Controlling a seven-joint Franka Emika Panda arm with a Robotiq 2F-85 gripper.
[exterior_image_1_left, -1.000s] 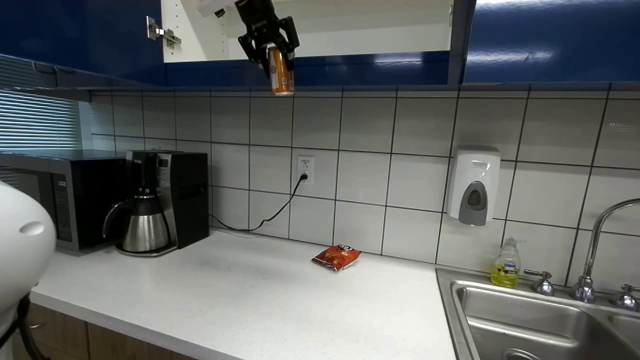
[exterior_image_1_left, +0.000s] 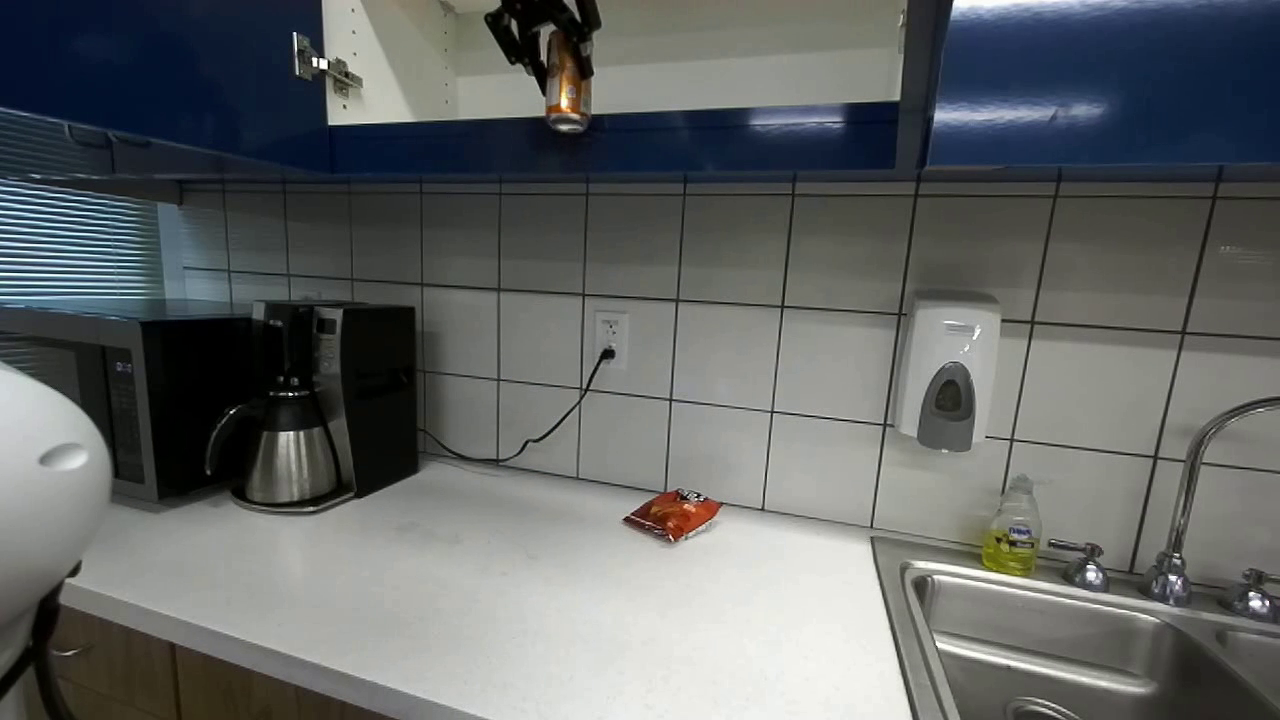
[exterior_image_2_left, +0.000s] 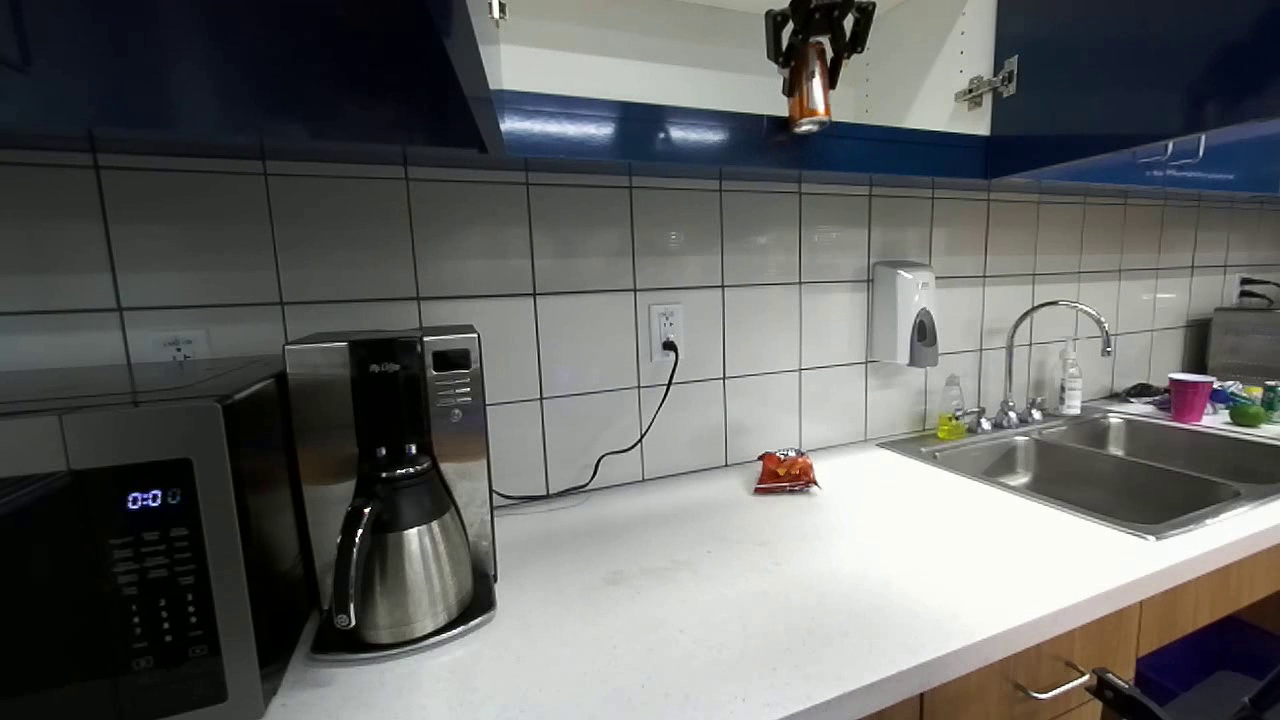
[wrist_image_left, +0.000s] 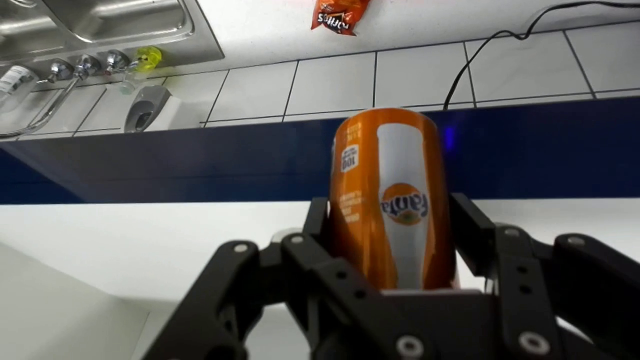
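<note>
An orange Fanta can (wrist_image_left: 393, 198) with a pale stripe fills the middle of the wrist view, clasped between black fingers. My gripper (exterior_image_1_left: 561, 54) is shut on the can, high in front of the open wall cabinet (exterior_image_1_left: 720, 72). In exterior view 1 the can's lower end overlaps the cabinet's blue bottom edge (exterior_image_1_left: 744, 142); exterior view 2 has the gripper (exterior_image_2_left: 818, 48) and can at the top, the can slightly tilted. How far the can is from that edge in depth is hard to tell.
Below, a red chip bag (exterior_image_1_left: 674, 515) lies on the white counter (exterior_image_1_left: 480, 588) near the tiled wall. A coffee maker (exterior_image_2_left: 396, 492) and microwave (exterior_image_2_left: 144, 540) stand left, a steel sink (exterior_image_1_left: 1080, 624) right. Blue cabinet doors flank the opening.
My gripper has risen with the can still in it. The can's lower end has gone from below the cabinet's blue edge to in front of it. The counter items have stayed put.
</note>
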